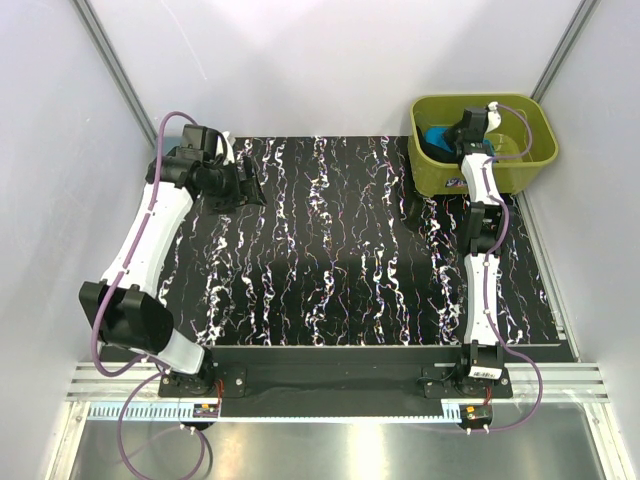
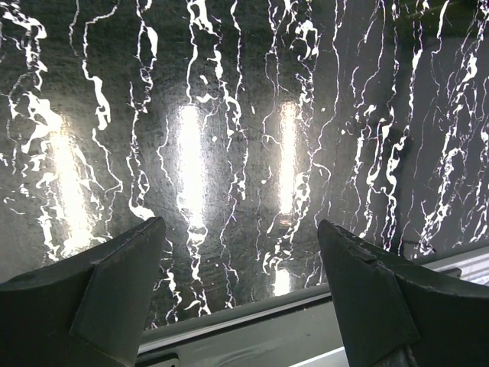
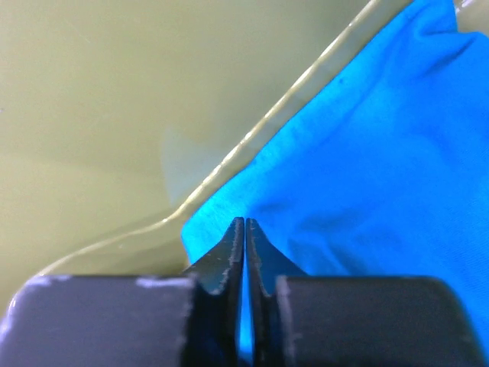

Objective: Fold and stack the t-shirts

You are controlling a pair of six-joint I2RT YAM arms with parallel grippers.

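In the yellow-green bin [image 1: 432, 180] lies a blue cloth [image 1: 436, 136], likely a t shirt, with something dark beside it. My right gripper is inside the bin, pointing down at the blue cloth [image 3: 367, 168]. Its fingertips meet, and no fabric shows between them; whether they touch the cloth is hard to tell. Over the left part of the table, my left gripper [image 1: 252, 187] hangs open. Only bare table appears between its fingers in the left wrist view.
The black table with white streaks [image 1: 320, 240] is clear across its middle. Partly hidden behind the left arm is a blue-grey thing [image 1: 150, 163] at the far left corner. White walls close in the back and both sides.
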